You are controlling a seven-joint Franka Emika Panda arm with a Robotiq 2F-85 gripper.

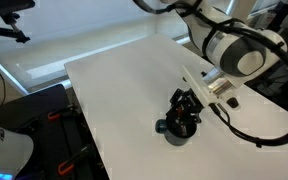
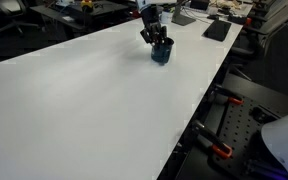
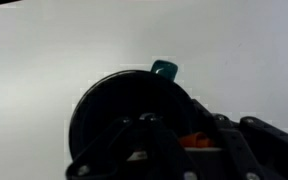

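Observation:
A dark mug stands upright on the white table, its handle on the left in exterior view 1. From above it, my gripper points down with its fingertips at or inside the mug's mouth. In the wrist view, the dark mouth of the mug and its teal handle show beyond the fingers. An orange item appears among the fingers. Whether they grip it cannot be told, since the mug's inside is very dark. Exterior view 2 shows the mug with the gripper above it.
The white table is bare around the mug on the visible sides. A black cable loops beside the arm on the right. Dark gear lies near the far edge in exterior view 2.

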